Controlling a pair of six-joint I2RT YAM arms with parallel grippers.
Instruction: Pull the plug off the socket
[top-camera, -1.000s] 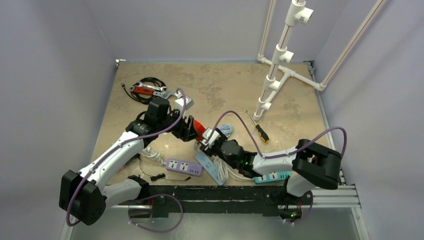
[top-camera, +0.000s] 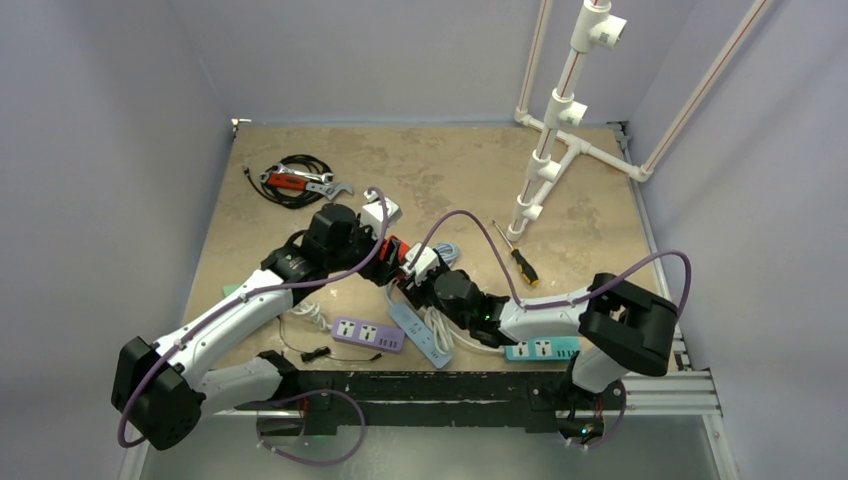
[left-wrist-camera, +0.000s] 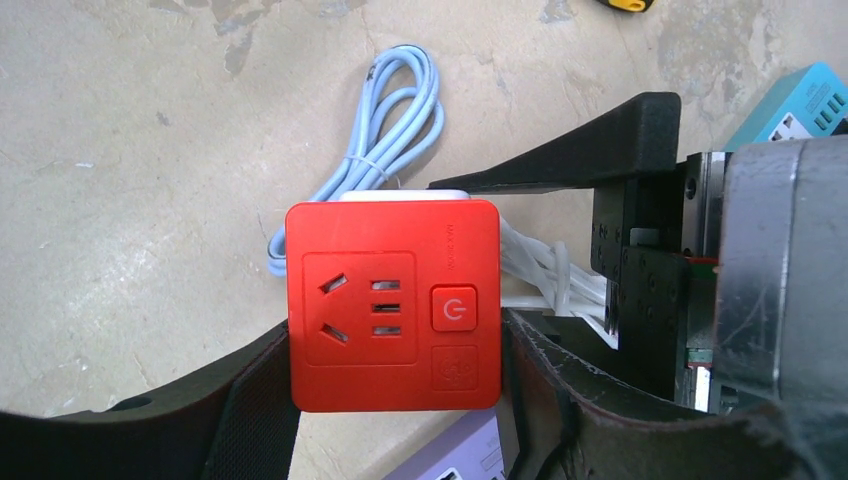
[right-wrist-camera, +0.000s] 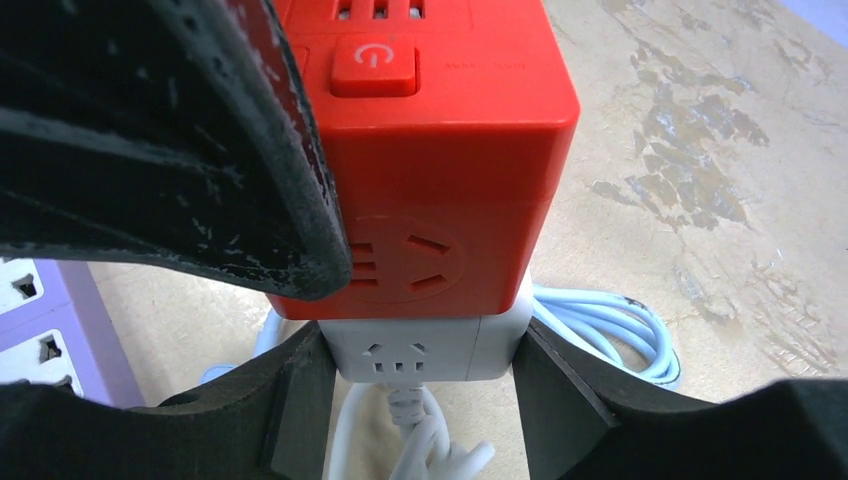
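Observation:
A red cube plug (left-wrist-camera: 394, 385) with outlets and a power button fills the space between the fingers of my left gripper. Both fingers lie along its sides; whether they press on it I cannot tell. In the right wrist view, one left finger (right-wrist-camera: 300, 240) overlaps the red cube's left side. Directly under the cube sits the white socket block (right-wrist-camera: 415, 350), with no gap showing between the two. My right gripper is shut on this white block, whose cord hangs below. From the top, the grippers meet near the table's middle, hiding most of the pair.
A purple power strip (top-camera: 368, 334) and a light-blue strip (top-camera: 420, 334) lie just in front of the grippers. Teal strip (top-camera: 542, 349), coiled blue cable (top-camera: 447, 253) and screwdriver (top-camera: 522, 264) are to the right. A white pipe frame (top-camera: 545, 160) stands behind; the back middle is clear.
Over the last second my left gripper has moved right and slightly forward, from beside the red cube to around it. The right gripper has shifted only slightly.

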